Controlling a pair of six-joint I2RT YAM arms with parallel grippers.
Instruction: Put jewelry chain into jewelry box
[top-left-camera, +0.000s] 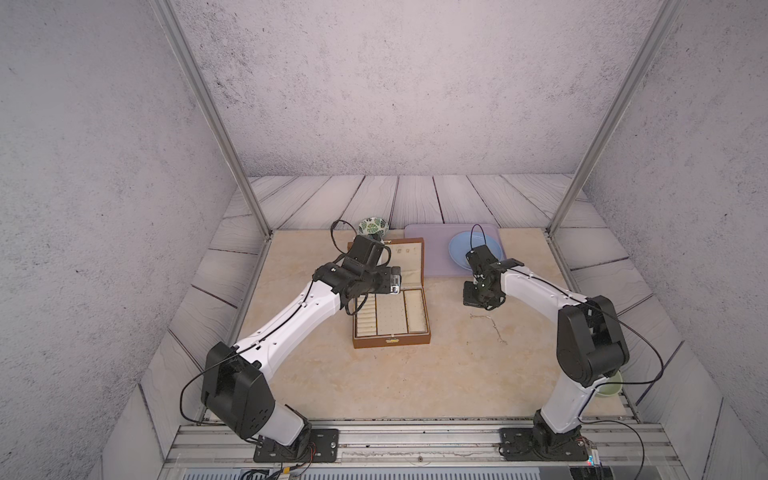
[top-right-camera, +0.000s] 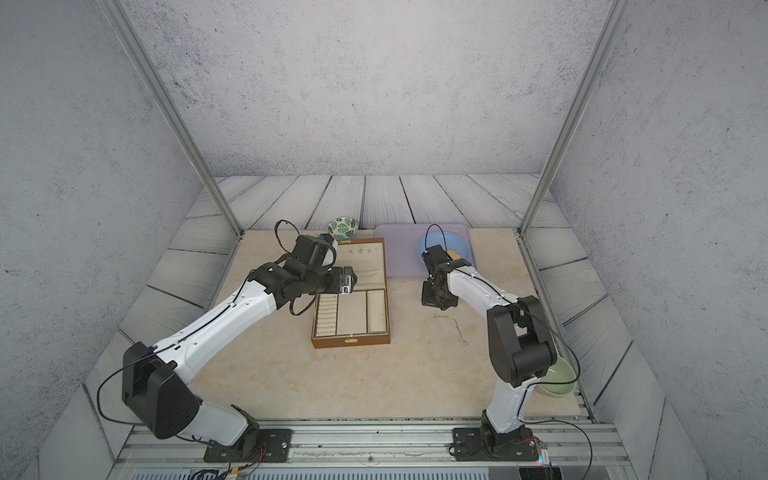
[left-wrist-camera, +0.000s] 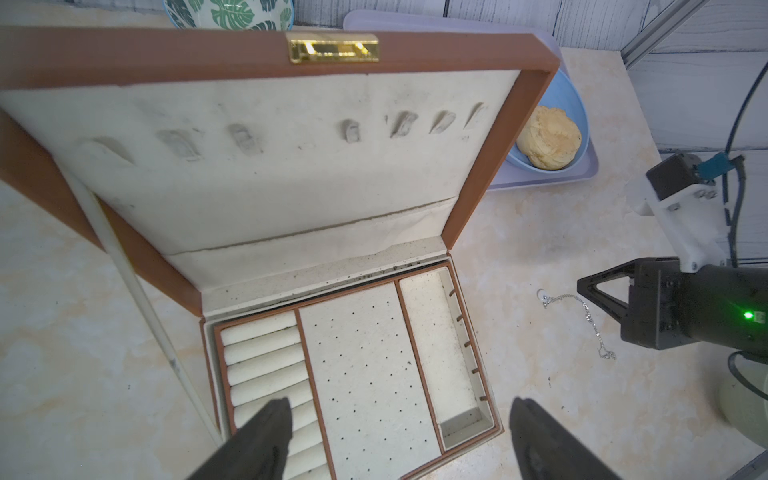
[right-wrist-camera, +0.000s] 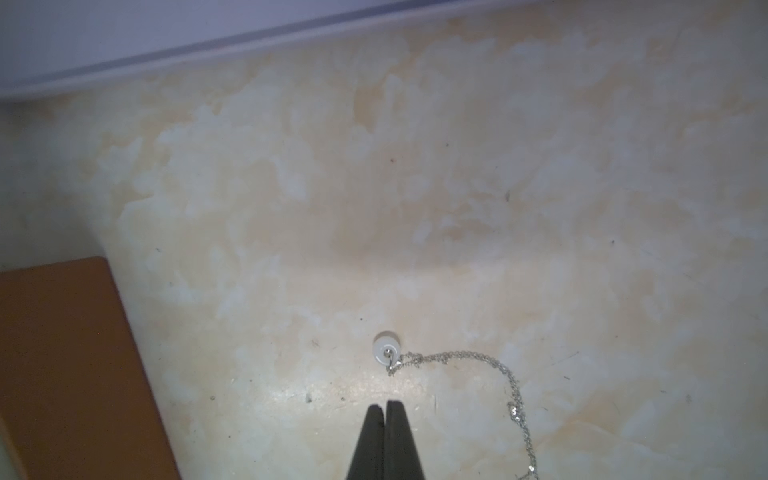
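The thin silver chain (right-wrist-camera: 512, 392) lies curved on the table, with a small white ring (right-wrist-camera: 387, 349) at one end. Above it, my right gripper is shut; nothing shows between its fingers, and the chain lies clear of them. In the top left view the chain (top-left-camera: 494, 324) is just in front of that arm. To its left stands the brown jewelry box (top-left-camera: 391, 342), lid raised, its cream compartments bare. My left gripper is open over the box, with empty space between its fingers.
Behind lie a purple tray (top-right-camera: 396, 240) and a blue plate (left-wrist-camera: 572, 100) bearing a bread roll (left-wrist-camera: 549, 137). A leaf-patterned bowl (top-right-camera: 343, 228) stands behind the lid, a green bowl (top-right-camera: 557, 376) at the right edge. The front of the table is clear.
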